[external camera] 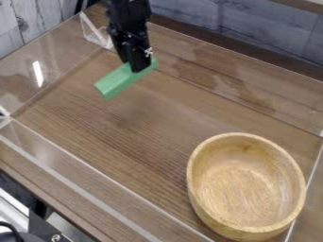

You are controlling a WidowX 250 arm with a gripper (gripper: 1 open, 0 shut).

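Observation:
My black gripper [136, 59] reaches down from the top of the camera view, shut on a green block [124, 77] that hangs tilted over the upper left part of the wooden table [139, 161]. The fingertips are dark and partly merge with one another in the view.
A large round tan bowl [246, 184] stands at the lower right of the table. The middle and upper right of the tabletop are clear. Table edges show at the left and top right.

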